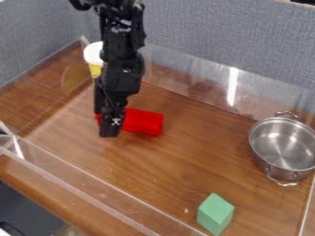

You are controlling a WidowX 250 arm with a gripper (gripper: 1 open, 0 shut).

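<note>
The black arm reaches down from the top into the left middle of the camera view, its gripper (pixel 110 123) low at the left end of a red object (pixel 142 122) lying on the wooden table. The gripper is open. The red object is partly hidden behind the dark fingers; whether they touch it is hard to tell.
A steel pot (pixel 282 146) with handles stands at the right. A green block (pixel 215 214) sits at the front right. A white and yellow container (pixel 94 57) is behind the arm at the back left. The front left of the table (pixel 147 184) is clear. Transparent walls border the workspace.
</note>
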